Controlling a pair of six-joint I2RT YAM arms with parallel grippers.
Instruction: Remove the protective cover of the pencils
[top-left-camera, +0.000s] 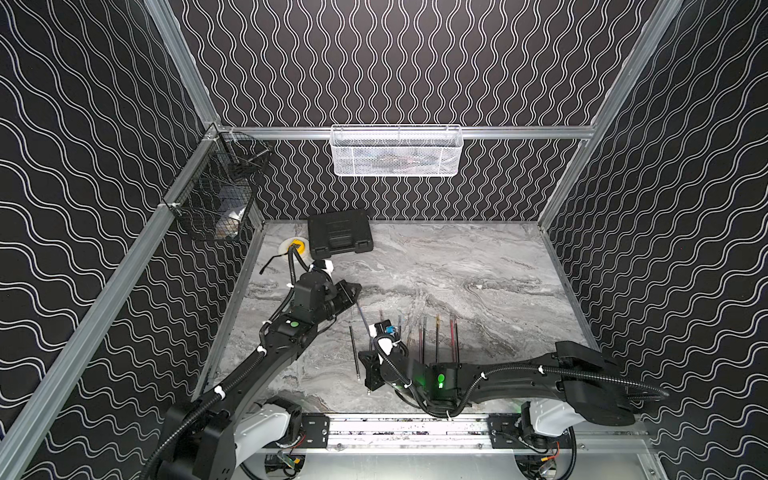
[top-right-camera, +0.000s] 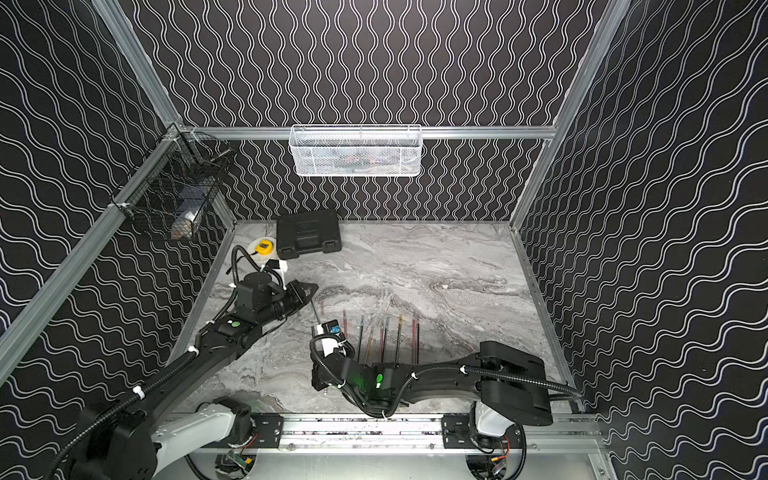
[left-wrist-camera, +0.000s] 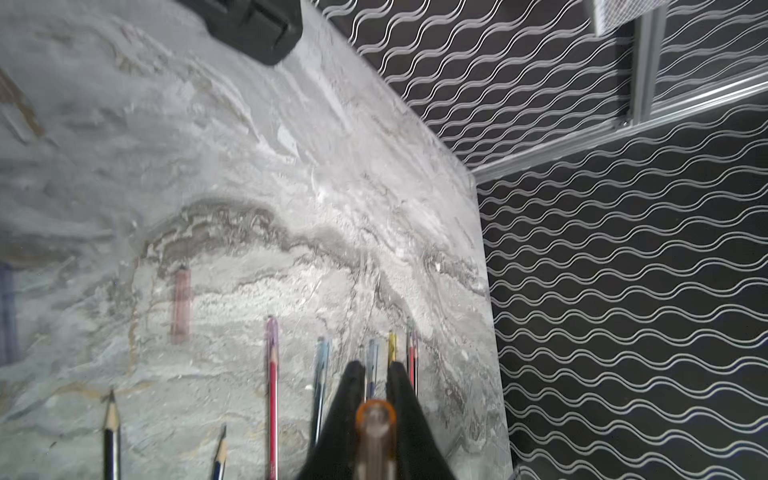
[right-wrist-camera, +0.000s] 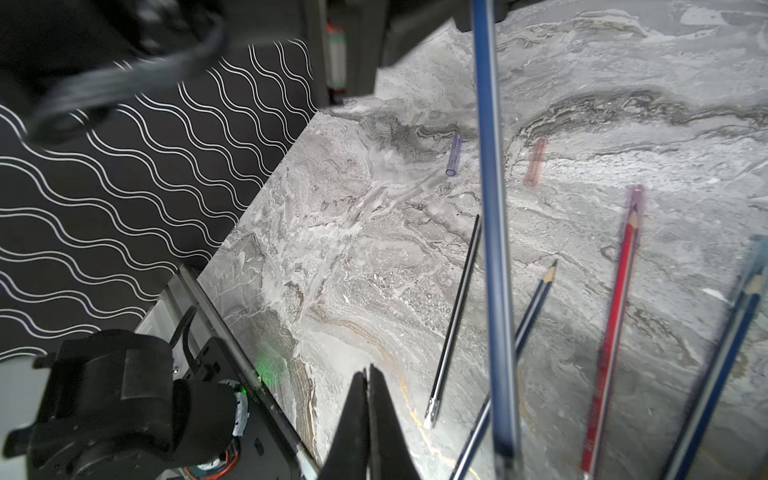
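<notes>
My left gripper is shut on a blue pencil, which hangs in front of the right wrist camera. An orange-rimmed end shows between its fingers; whether this is a cover cannot be told. My right gripper is shut, nothing visible between its fingers, left of the held pencil's lower end. On the table lie a bare black pencil and a bare dark blue pencil. A red pencil wears a purple cover. Loose purple and reddish covers lie beyond.
Several more covered pencils lie to the right, including a blue one. A black case and a yellow tape measure stand at the back left. A white basket hangs on the back wall. The back right tabletop is clear.
</notes>
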